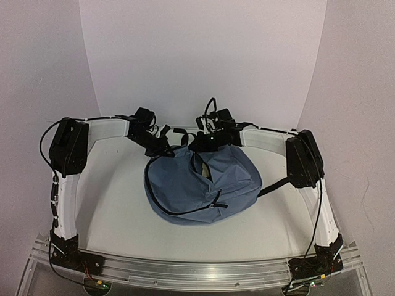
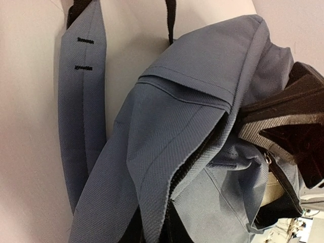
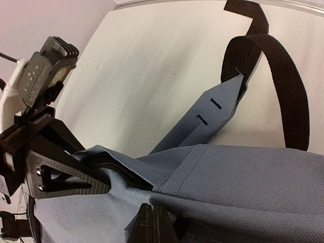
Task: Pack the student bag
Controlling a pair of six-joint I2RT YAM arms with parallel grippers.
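Observation:
The blue-grey bag [image 1: 179,185] lies on the table with its zip opening partly parted. At its upper left edge, my left gripper [image 1: 171,153] is shut on a fold of the fabric; in the left wrist view the bag's flap [image 2: 157,187] runs down between the fingers. My right gripper is at the top of the bag, close to the right of the left one. Its fingertips are together against the cloth beside the dark zip edge, and whether anything thin is pinched there is hidden.
A dark webbing strap [image 3: 291,96] curls on the table behind the bag, joined to a blue-grey tab [image 3: 202,116]. Another black strap [image 1: 274,186] extends rightward. Something pale [image 1: 206,171] shows inside the opening. Bare table [image 1: 117,203] lies left of the bag.

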